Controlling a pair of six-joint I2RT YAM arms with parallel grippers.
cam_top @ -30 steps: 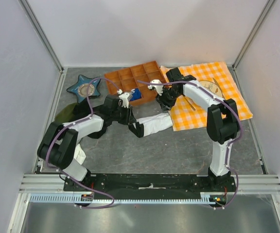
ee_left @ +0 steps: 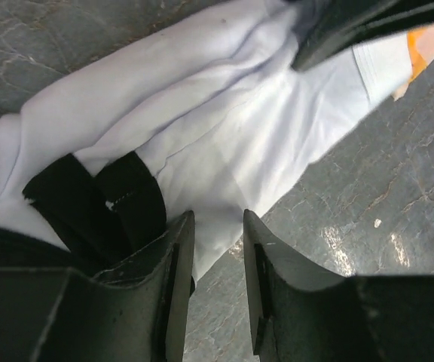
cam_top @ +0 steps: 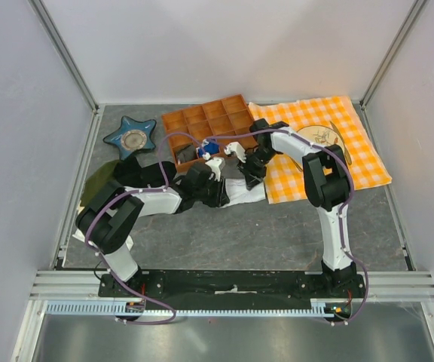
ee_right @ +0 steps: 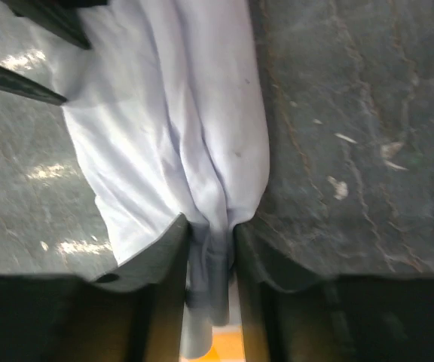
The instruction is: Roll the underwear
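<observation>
The white underwear [cam_top: 246, 194] lies on the dark table in front of the wooden box, its long upper side bunched into folds. Black bands [ee_left: 130, 194] mark its left part. Over that end hovers my left gripper, its fingertips parted and no cloth gripped between them. At the other end, my right gripper has parted fingers straddling the folded ridge of the white cloth. Both grippers are close together in the top view, where they hide part of the underwear.
A wooden compartment box [cam_top: 215, 115] holds dark and blue items behind the arms. To the right spreads an orange checkered cloth [cam_top: 288, 185] with a round board [cam_top: 316, 135]. Dark clothing [cam_top: 100, 181] is piled at left beside a blue star-shaped dish [cam_top: 117, 136]. Bare table lies in front.
My left gripper has moved right and forward over the black-banded end. My right gripper has come left and down onto the cloth. The underwear's left end appears drawn in.
</observation>
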